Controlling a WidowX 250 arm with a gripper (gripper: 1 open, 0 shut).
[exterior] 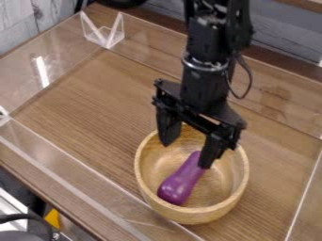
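Note:
My dark gripper [191, 126] hangs open over the back part of a round tan bowl [221, 198], its two black fingers pointing down on either side. In the bowl lies an elongated purple object [183, 181], like an eggplant, tilted diagonally just below and in front of the gripper. Nothing shows between the fingers.
The wooden table [75, 113] is clear to the left and right of the bowl. A clear V-shaped stand [104, 33] stands at the back left. The table's raised edge runs along the back, and a dark item with yellow sits beyond the near left edge.

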